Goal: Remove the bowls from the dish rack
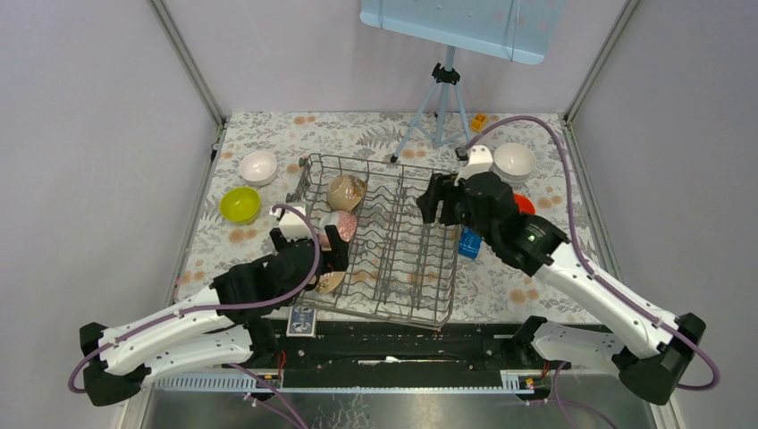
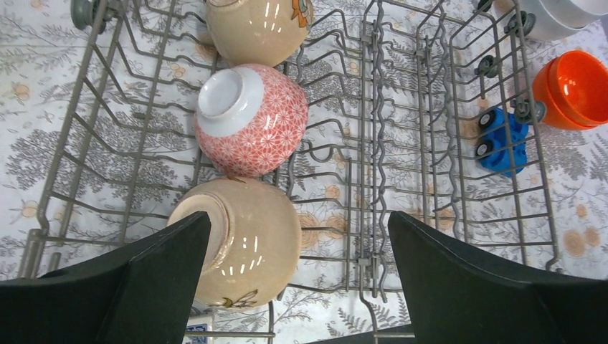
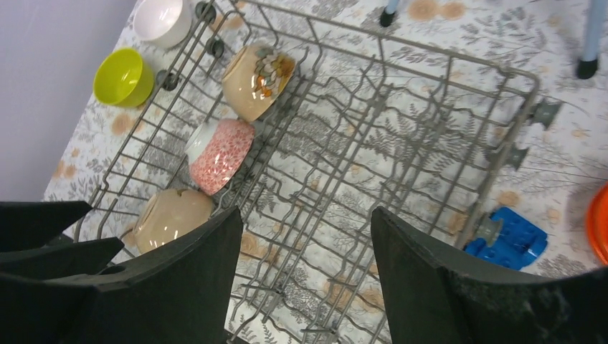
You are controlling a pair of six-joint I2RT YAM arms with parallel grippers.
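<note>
In the wire dish rack (image 1: 393,317) three bowls stand tilted in the left section: a beige flowered one (image 3: 254,82) at the back, a red-patterned one (image 2: 251,122) in the middle, a beige one (image 2: 251,251) at the front. My left gripper stands open just over the front beige bowl, nothing between its fingers. My right gripper is open and empty, high over the rack's right side.
A lime bowl (image 1: 240,205) and white bowl (image 1: 258,165) lie left of the rack; stacked white (image 1: 515,158) and orange bowls (image 2: 584,93) and a blue toy (image 2: 502,143) lie right. A tripod stand (image 1: 447,89) is at the back.
</note>
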